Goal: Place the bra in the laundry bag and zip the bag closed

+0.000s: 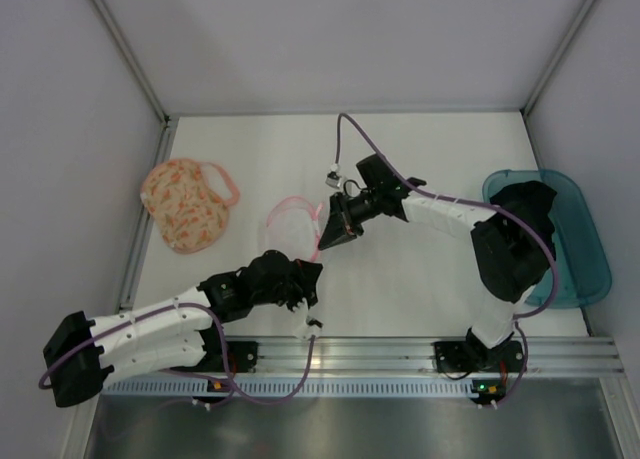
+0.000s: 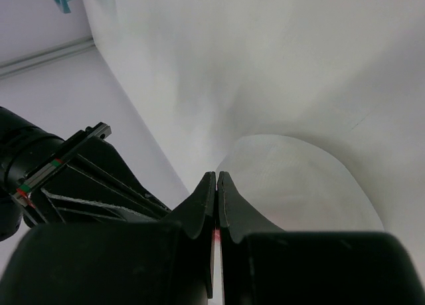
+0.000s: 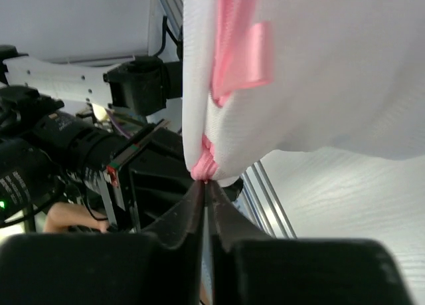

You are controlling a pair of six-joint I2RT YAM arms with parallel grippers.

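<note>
The white mesh laundry bag (image 1: 290, 229) with pink zipper trim lies between my grippers in the top view. My left gripper is shut on the bag's edge, with a bit of pink between its fingers. In the right wrist view my right gripper is shut at the pink zipper end (image 3: 204, 159), its tips at or just below it; whether anything is pinched is unclear. The bra is not clearly identifiable; a peach patterned item (image 1: 185, 204) with a pink loop lies at the left of the table.
A teal bin (image 1: 577, 249) holding black cloth (image 1: 530, 199) stands at the right. The back and middle-right of the white table (image 1: 430, 134) are clear. A metal rail (image 1: 350, 349) runs along the front edge.
</note>
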